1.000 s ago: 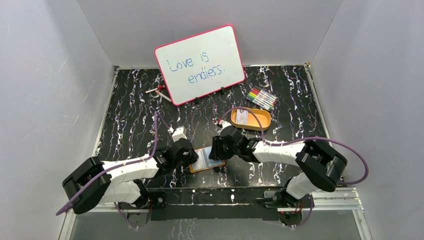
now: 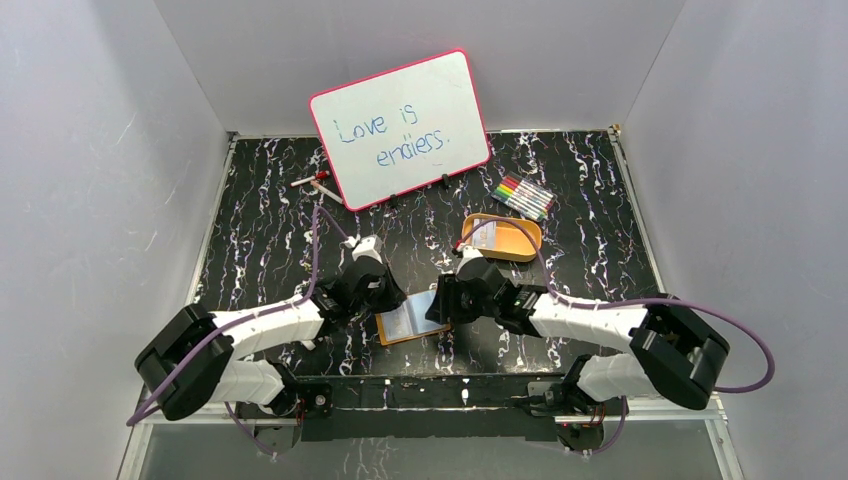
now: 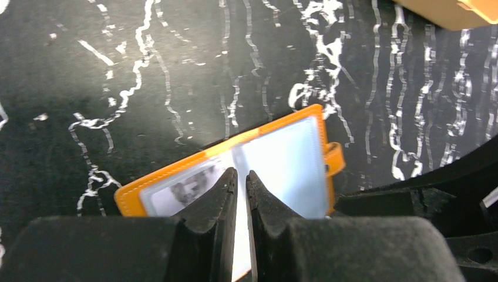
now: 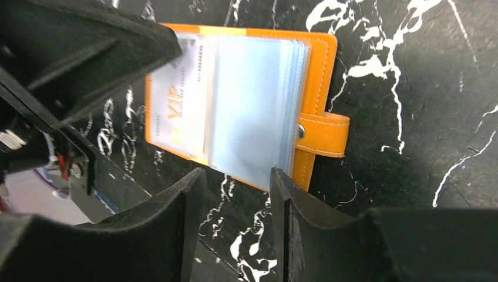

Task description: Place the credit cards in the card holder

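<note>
The orange card holder (image 2: 411,317) lies spread on the table between my two grippers, its clear pockets facing up. In the right wrist view a card marked VIP (image 4: 177,114) sits under the left sleeve, while the right sleeves (image 4: 249,103) look pale blue and show no card. Over the holder, my left gripper has a narrow gap between its fingertips, with nothing held. Beside the holder's right part, my right gripper stands partly open and empty. Another card (image 2: 484,235) lies in the orange tray (image 2: 522,243).
A whiteboard (image 2: 405,130) leans at the back. Coloured markers (image 2: 524,196) lie behind the tray, and loose pens (image 2: 318,183) are at the whiteboard's left. Both arms are close together over the holder. Bare table spreads at the far left and right.
Both grippers have shifted to the right in the top view, the left one further over the holder and the right one towards its right edge. The holder has stayed about where it was.
</note>
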